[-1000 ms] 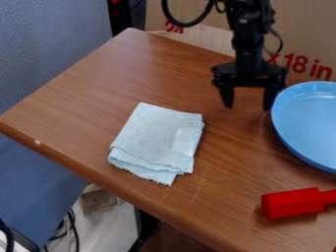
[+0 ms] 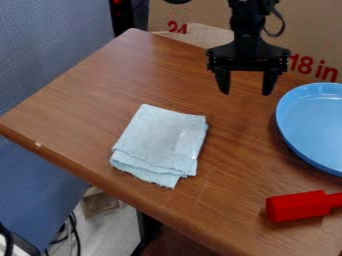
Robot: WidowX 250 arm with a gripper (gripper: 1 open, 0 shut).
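My black gripper (image 2: 246,82) hangs over the back of the wooden table, its two fingers spread apart with nothing visible between them. A folded pale blue cloth (image 2: 160,144) lies on the left half of the table. A blue plate (image 2: 313,125) sits at the right, partly out of frame, and a red object (image 2: 297,207) rests at the front right.
The wooden table (image 2: 94,80) is bare behind the cloth and in the middle. Its left edge drops to the floor, where cables show. A cardboard panel (image 2: 187,15) stands behind the table.
My gripper has risen, clearly higher than it was about a second ago. The cloth, plate and red object are unchanged.
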